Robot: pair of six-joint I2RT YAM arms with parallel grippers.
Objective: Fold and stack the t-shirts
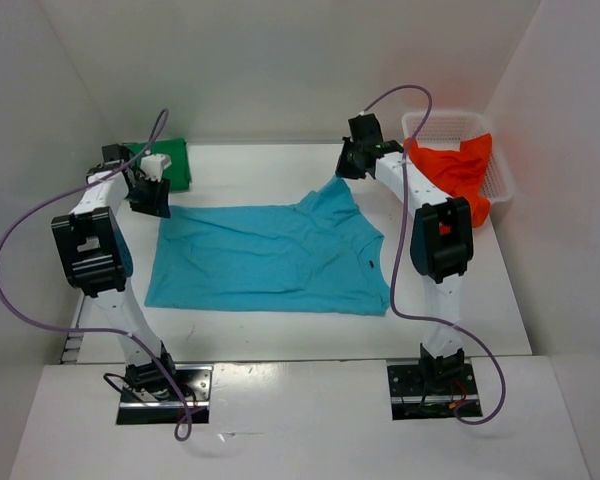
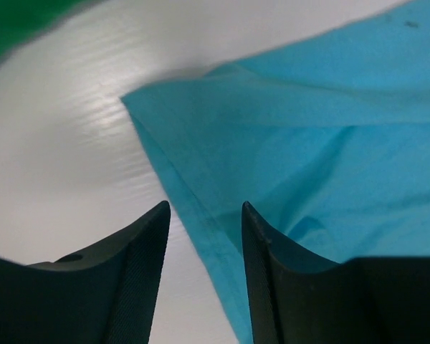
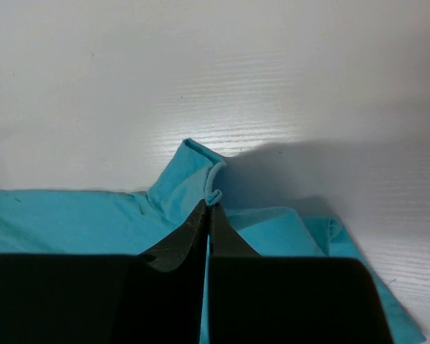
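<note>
A teal t-shirt (image 1: 260, 260) lies spread on the white table, folds along its upper side and a corner raised at the back right. My right gripper (image 1: 345, 172) is shut on that corner, pinching the cloth between its fingertips. My left gripper (image 1: 160, 210) is at the shirt's back-left corner; in the left wrist view its fingers stand apart with nothing between them, just short of the teal cloth (image 2: 330, 172).
A folded green cloth (image 1: 176, 160) lies at the back left. A white basket (image 1: 450, 125) with orange cloth (image 1: 450, 165) stands at the back right. The table's back middle is clear.
</note>
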